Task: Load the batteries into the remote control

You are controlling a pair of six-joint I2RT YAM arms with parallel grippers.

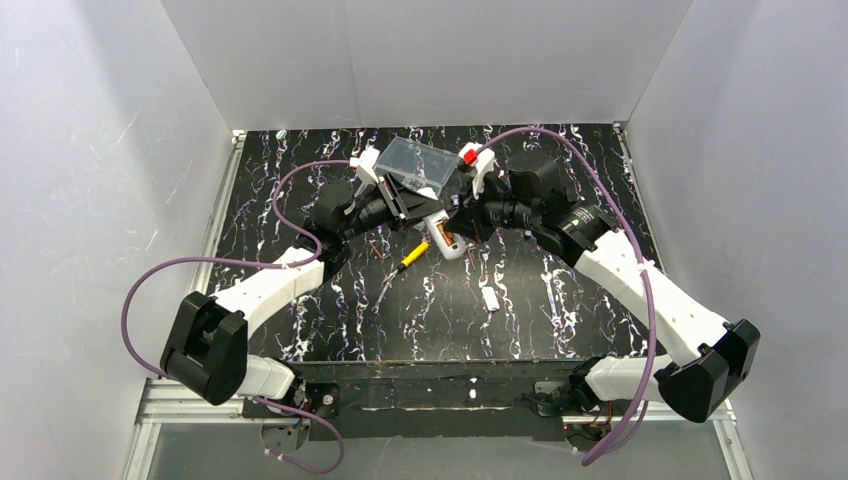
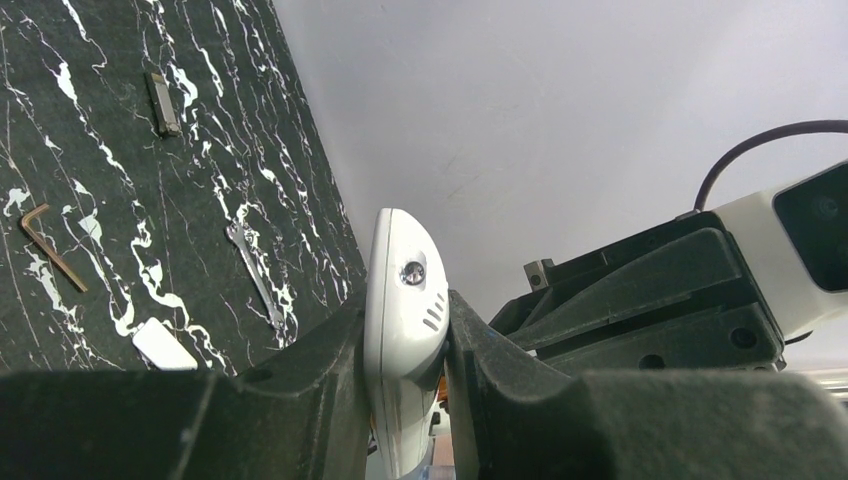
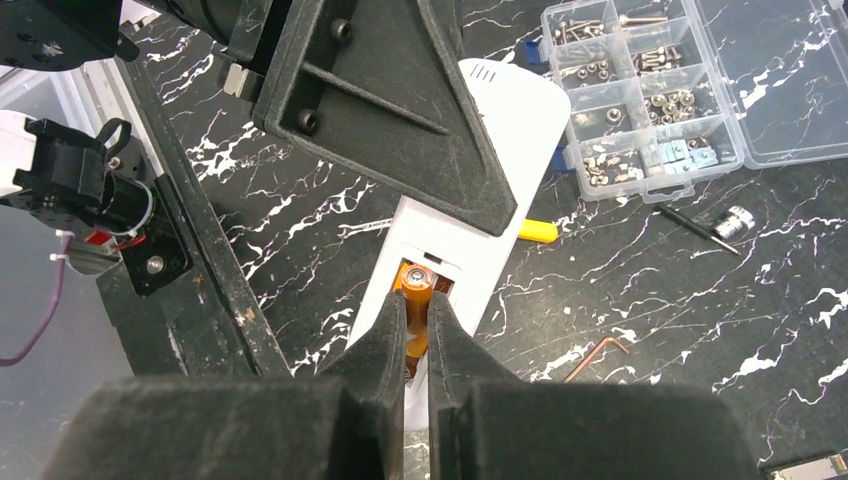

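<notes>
The white remote is held in the air near the middle by my left gripper, shut on its side, as the left wrist view shows. Its back compartment is open, with orange battery shapes visible in the right wrist view. My right gripper is shut on an orange battery (image 3: 417, 285) at that compartment, the battery's end pointing up between the fingertips. Whether the battery is seated is hidden by the fingers.
A clear parts case (image 3: 660, 180) with small hardware lies at the back. A yellow screwdriver (image 1: 415, 253), hex key (image 2: 50, 250), wrench (image 2: 255, 275) and small white piece (image 1: 490, 298) lie on the dark table.
</notes>
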